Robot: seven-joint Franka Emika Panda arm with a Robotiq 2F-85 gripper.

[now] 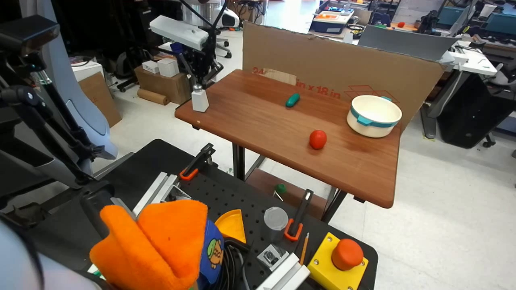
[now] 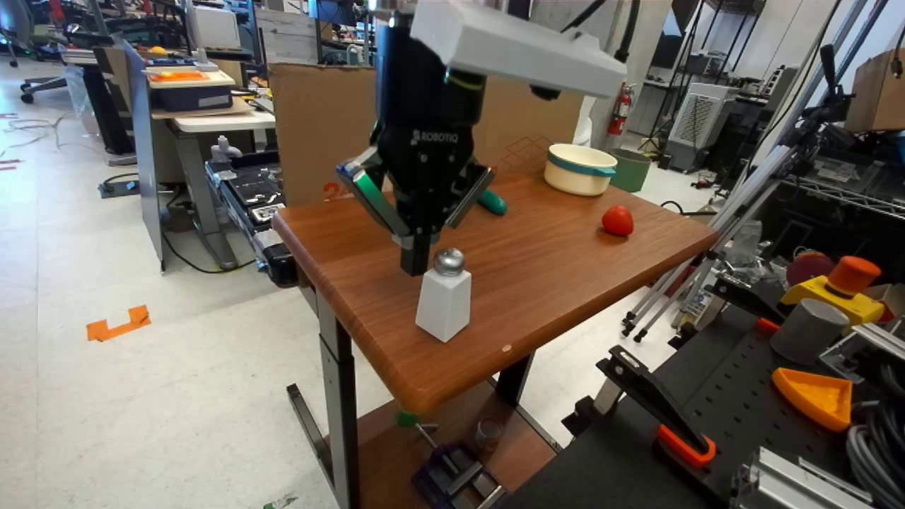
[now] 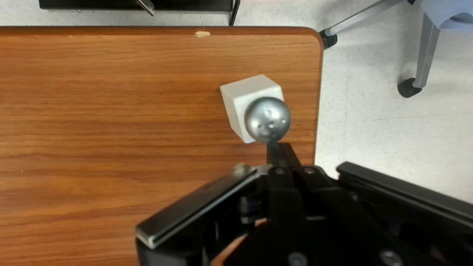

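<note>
A white, tapered shaker (image 2: 445, 307) with a round silver top stands near the corner of the brown table (image 1: 271, 130). My gripper (image 2: 421, 259) is shut, its fingertips close together right beside the silver top. From the wrist view, the shaker (image 3: 241, 106) lies just beyond the tips of my gripper, and its dome overlaps them at the lower edge. The fingers do not stand around the dome; whether they pinch its edge cannot be told. In exterior view 1 the shaker (image 1: 199, 100) is below the dark gripper (image 1: 199, 83), whose tips are hard to make out there.
A green, rounded object (image 1: 292, 100), a red tomato-like object (image 1: 317, 139) and a cream pot (image 1: 355, 125) with teal trim are on the table. A cardboard panel (image 1: 333, 63) lines its back side. The table's middle is clear; its edge is close to the shaker.
</note>
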